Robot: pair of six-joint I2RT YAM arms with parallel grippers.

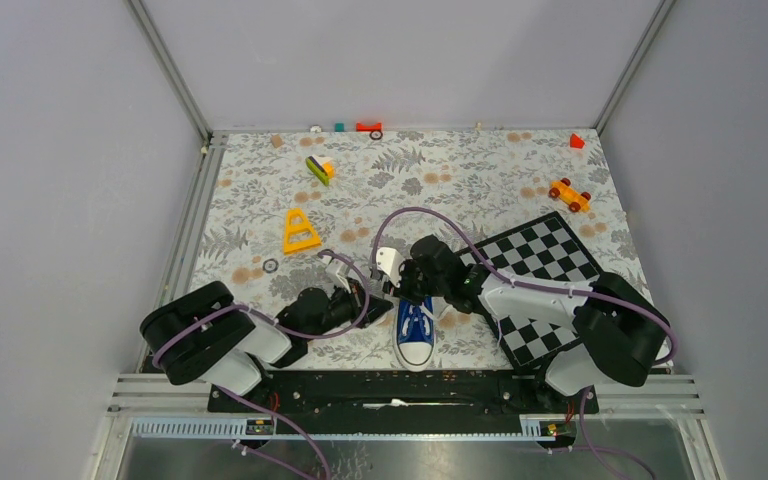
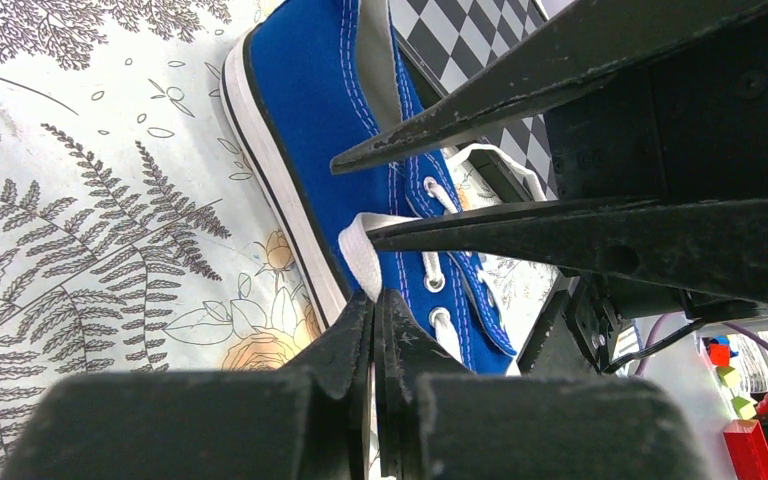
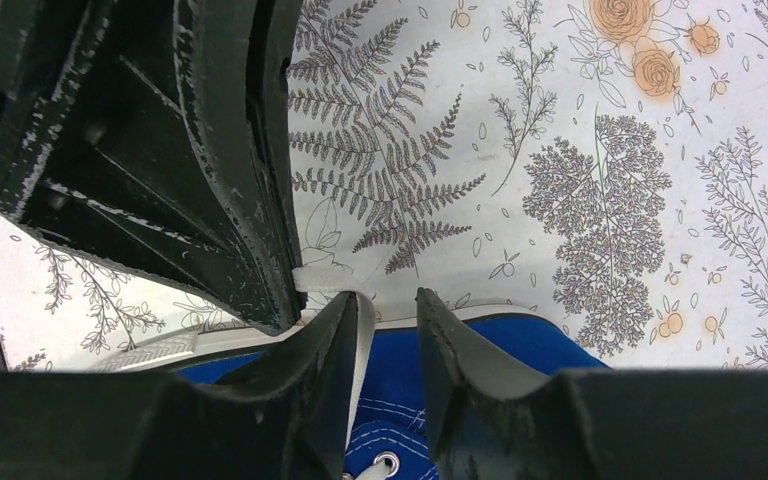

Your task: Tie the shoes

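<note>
The blue canvas shoe [image 1: 415,331] with a white toe cap stands on the table, toe toward the front edge. At its left side my left gripper is shut, a white shoelace [image 2: 362,262] pinched at its fingertips. That lace bends across the tip of one right finger [image 2: 430,234] and runs down along its inner side toward the eyelets. My right gripper is over the shoe with its fingers apart; the lace lies against one finger and the other is clear. In the top view, the arms hide the shoe's heel end.
A checkered board [image 1: 550,260] lies right of the shoe, beneath the right arm. A yellow triangular piece [image 1: 301,231] and a yellow toy car [image 1: 569,195] sit farther back. Much of the table's middle and back is bare patterned cloth.
</note>
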